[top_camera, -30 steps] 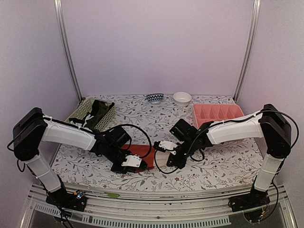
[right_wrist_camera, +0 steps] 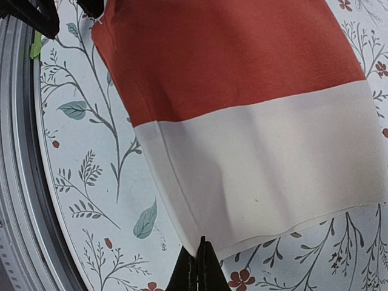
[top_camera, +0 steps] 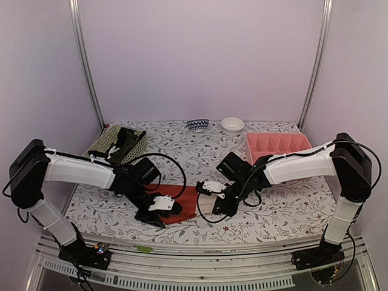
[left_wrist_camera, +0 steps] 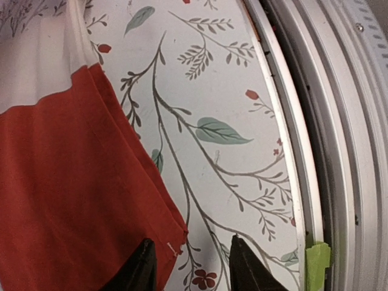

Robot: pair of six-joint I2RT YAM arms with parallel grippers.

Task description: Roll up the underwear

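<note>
The underwear lies flat on the patterned table, a red part (top_camera: 188,199) on the left and a white part (top_camera: 207,202) on the right in the top view. In the right wrist view, my right gripper is shut on the front corner of the white part (right_wrist_camera: 273,163), which runs up into its fingertips. My left gripper is open over the front corner of the red part (left_wrist_camera: 79,182). One finger overlaps the red cloth in view and the other shows over bare table; contact with the cloth cannot be told.
At the back left, a woven basket (top_camera: 139,148) holds dark cloth. A pink compartment box (top_camera: 279,143) stands back right, with a white bowl (top_camera: 232,125) and a patterned bowl (top_camera: 197,125) at the far edge. The table's front rail (left_wrist_camera: 303,151) runs close to the cloth.
My left gripper has shifted left over the red cloth. The right arm stays where it was.
</note>
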